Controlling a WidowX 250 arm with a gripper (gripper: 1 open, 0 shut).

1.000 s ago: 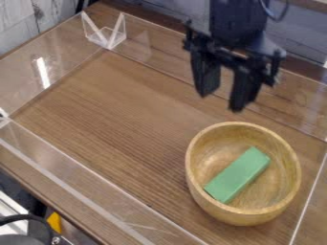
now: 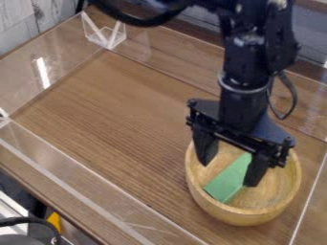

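The black robot gripper [image 2: 243, 145] hangs from the arm over a round tan bowl [image 2: 281, 199], its two fingers spread open and reaching down to either side of the bowl's upper part. A green rectangular block [image 2: 228, 185] lies tilted diagonally inside the bowl, below and between the fingers. The fingertips are above the block; whether either touches the bowl cannot be told.
A wooden surface [image 2: 96, 115] fills most of the view and is clear at left and centre. A clear plastic object [image 2: 102, 29] stands at the back left. Dark cables lie at the bottom left corner.
The arm and gripper have come down and toward the viewer, from behind the bowl to low over it and the green block. The bowl and block look unmoved.
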